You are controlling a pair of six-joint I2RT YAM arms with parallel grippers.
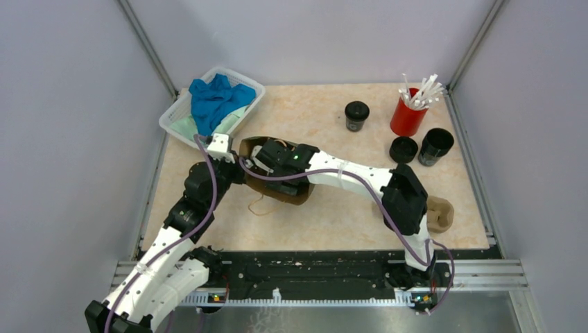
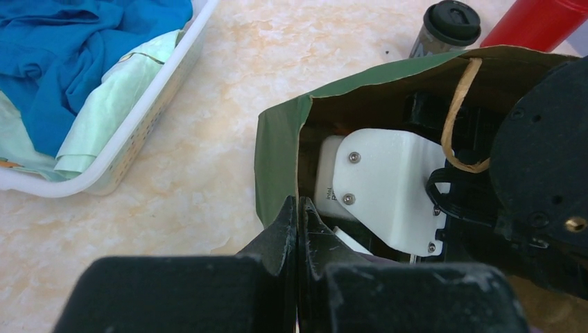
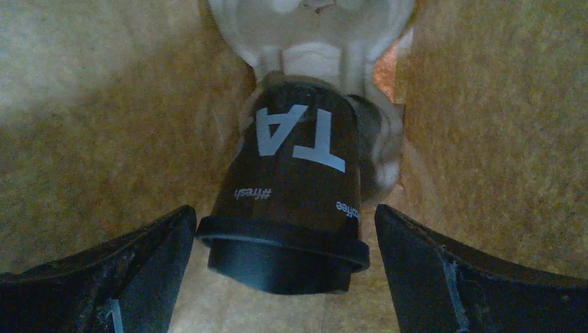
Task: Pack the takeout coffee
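Observation:
A paper bag (image 1: 300,195) with a dark green outside (image 2: 277,163) stands left of centre. My left gripper is shut on its upright edge at the left end. My right gripper is down inside the bag, its fingers open on either side of a dark coffee cup (image 3: 291,159) that lies tilted in a moulded cup carrier (image 3: 312,55); whether they touch it I cannot tell. In the top view the right arm's wrist hides most of the bag's inside.
A white basket (image 1: 168,118) with cloths is at the back left. A lidded cup (image 1: 356,114), red straw holder (image 1: 405,118), black container (image 1: 434,148), dark lid (image 1: 403,148) and empty carrier (image 1: 440,211) are on the right. Front middle is mostly clear.

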